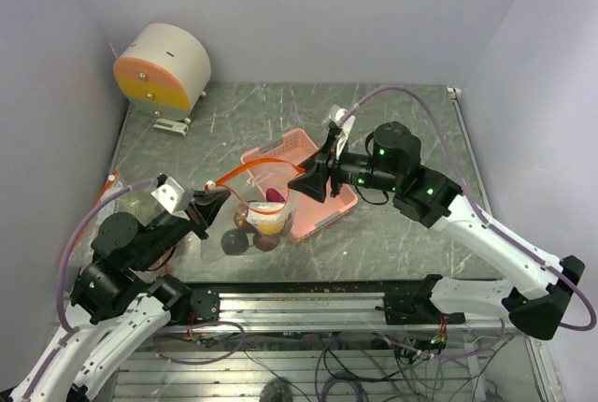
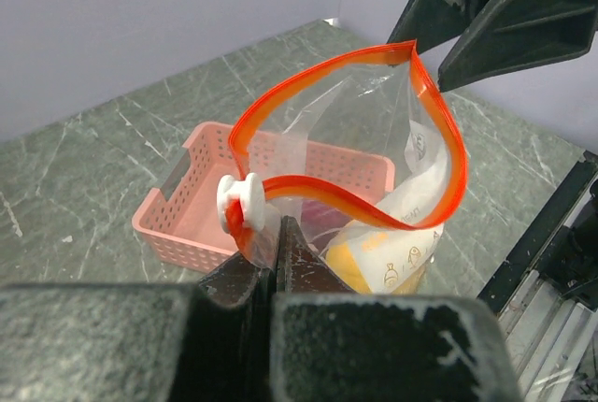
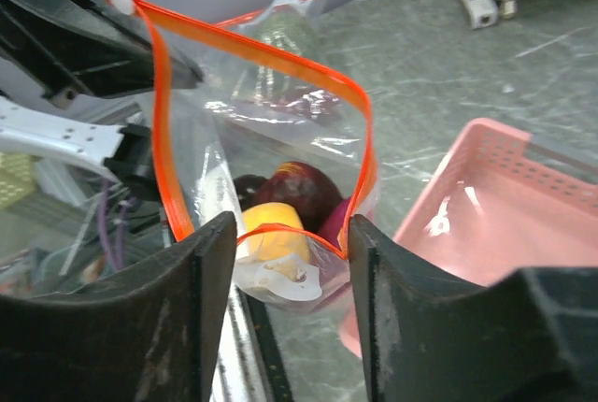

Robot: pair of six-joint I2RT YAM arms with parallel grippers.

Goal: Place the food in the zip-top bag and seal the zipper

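A clear zip bag with an orange rim (image 3: 241, 39) hangs open between the grippers, holding a yellow item (image 3: 273, 243), a dark red round food (image 3: 299, 192) and other pieces. In the left wrist view, my left gripper is shut on the bag's corner beside the white slider (image 2: 241, 201). My right gripper (image 1: 313, 178) stands part open at the opposite side of the rim; in the right wrist view the rim runs between its fingers.
A pink basket (image 1: 322, 210) sits behind the bag. A cream and orange container (image 1: 161, 70) stands at the back left, and another orange-rimmed bag lies at the far left. The right of the table is clear.
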